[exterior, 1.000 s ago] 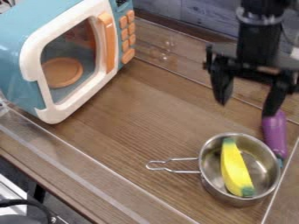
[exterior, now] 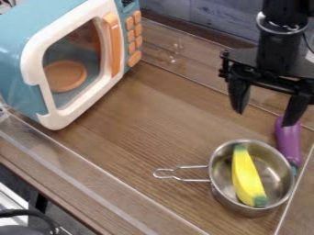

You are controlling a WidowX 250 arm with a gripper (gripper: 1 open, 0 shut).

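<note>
My black gripper [exterior: 265, 103] hangs at the upper right, fingers spread open with nothing between them, above a purple eggplant [exterior: 288, 139] lying at the right edge of the wooden surface. A steel pot [exterior: 223, 185] with a wire handle sits at the lower right, holding a yellow banana [exterior: 248, 176]. A toy microwave [exterior: 28, 66] in blue and white, with orange buttons, stands at the upper left with an orange plate [exterior: 65, 75] inside.
The middle of the wooden surface [exterior: 147, 138] is clear. A grey wall runs along the back, and dark cables and equipment lie beyond the front left edge.
My gripper has moved only slightly, to the right, over the last second, and its fingers now sit about as high in view. The objects look unchanged.
</note>
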